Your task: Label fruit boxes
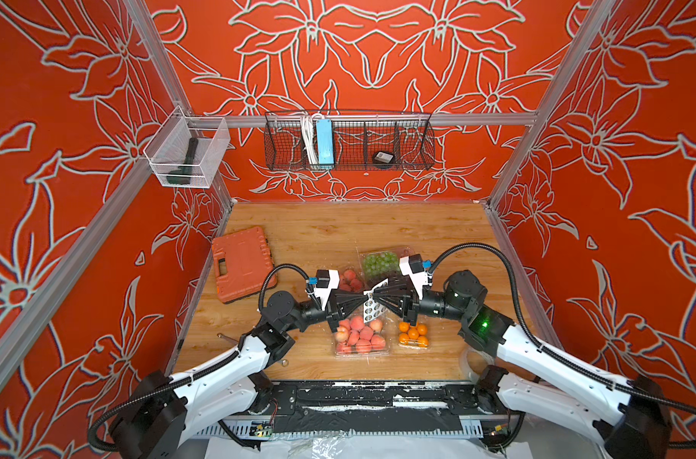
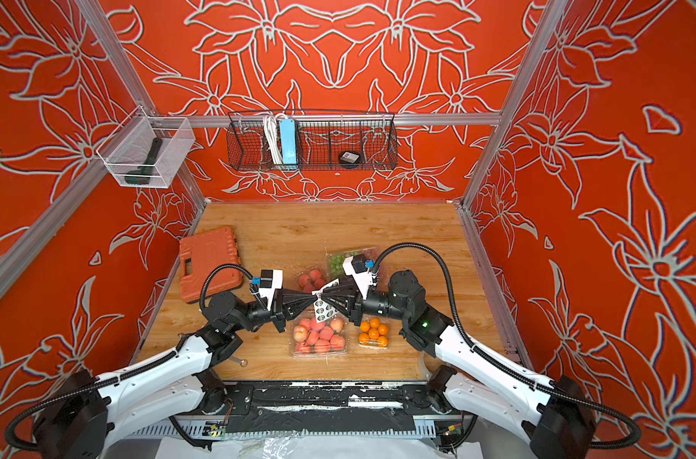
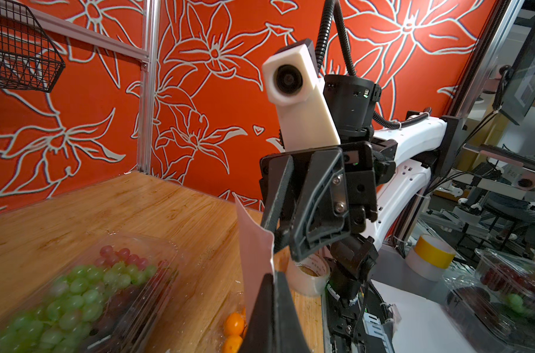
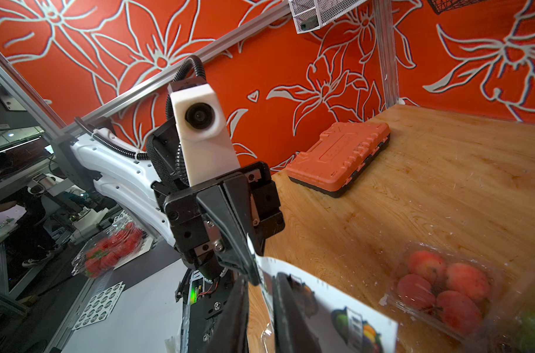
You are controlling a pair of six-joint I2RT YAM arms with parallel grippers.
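A white sheet of round fruit stickers (image 1: pixel 373 307) hangs upright between my two grippers, above the fruit boxes. My left gripper is shut on the sheet's edge, its fingertips pinching the thin paper. From the other side my right gripper reaches in with its fingers slightly parted, the sheet's edge in the gap. Below stand a clear box of peaches (image 1: pixel 361 341), a small box of oranges (image 1: pixel 413 336), a box of grapes (image 3: pixel 82 300) and a farther box of red fruit (image 4: pixel 441 288). The grippers partly hide the boxes behind them.
An orange tool case (image 1: pixel 241 264) lies at the table's left. A tape roll (image 3: pixel 308 274) stands by the right arm. On the back wall hangs a black wire basket (image 1: pixel 348 145); a white basket (image 1: pixel 187 153) is at the left. The table's rear is bare.
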